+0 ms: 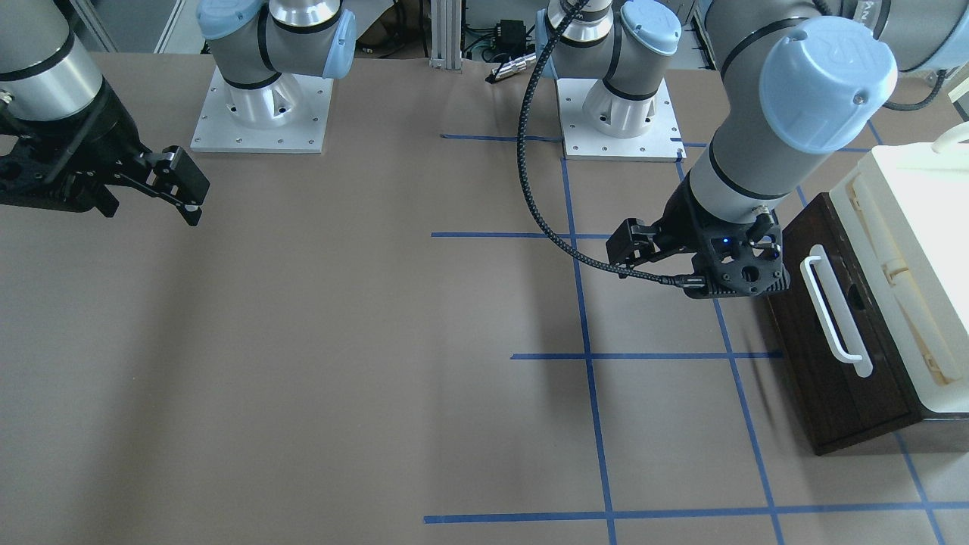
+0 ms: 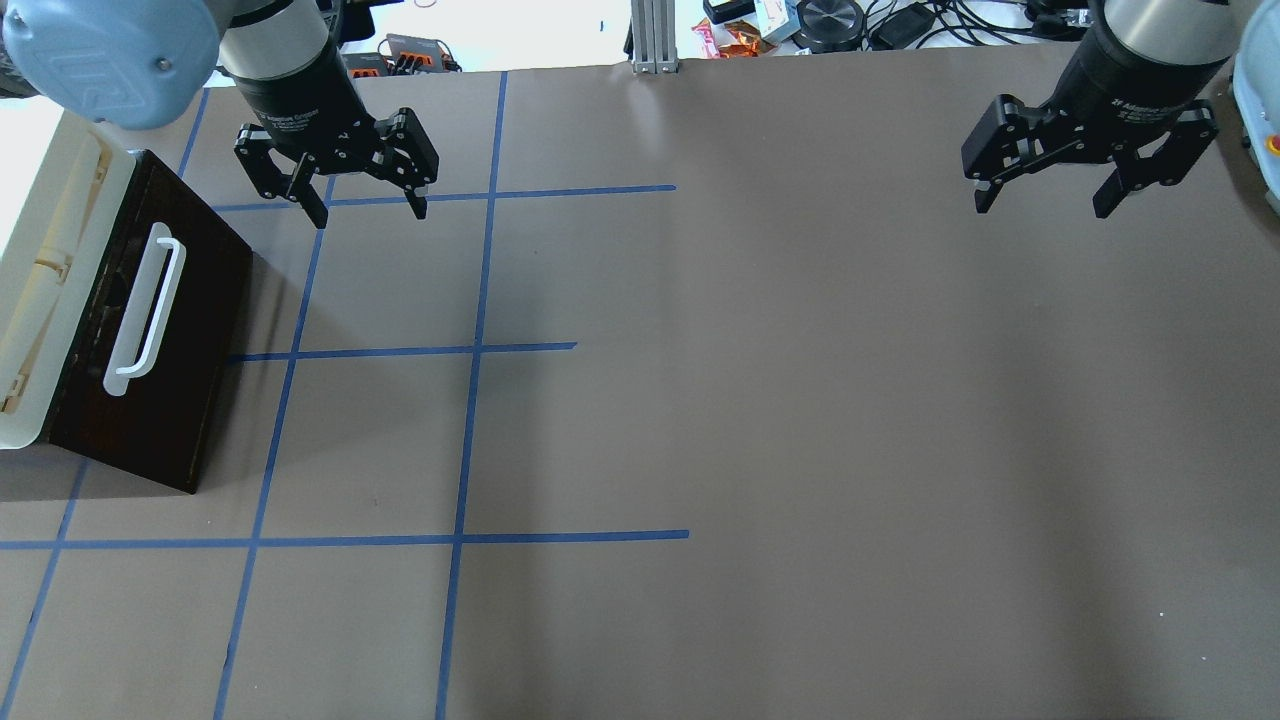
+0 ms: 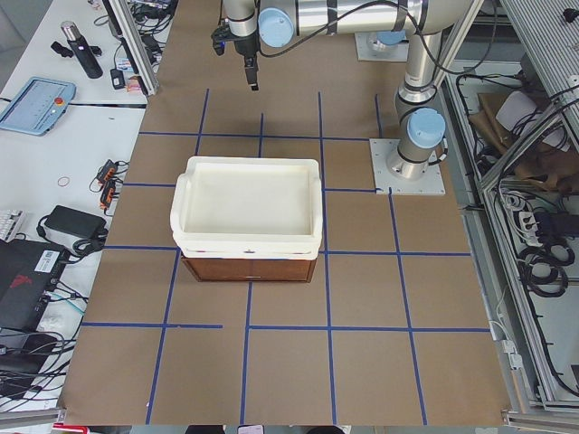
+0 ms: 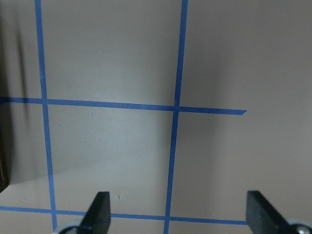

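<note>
My gripper [image 2: 369, 214] hangs open above the taped grid table, its two fingers wide apart with bare surface between them, as the left wrist view [image 4: 177, 214] also shows. Beside it stands a dark wooden box [image 1: 817, 381] with a white bar handle [image 2: 156, 306] on its front and a white tray-like top [image 3: 247, 201]. In the left wrist view only a dark edge of the box shows at the far left.
A second arm's gripper [image 2: 1041, 192] hangs at the other side of the table, and further arm bases [image 1: 263, 127] stand along the edge. Cables and clutter lie beyond the table. The middle of the table is clear.
</note>
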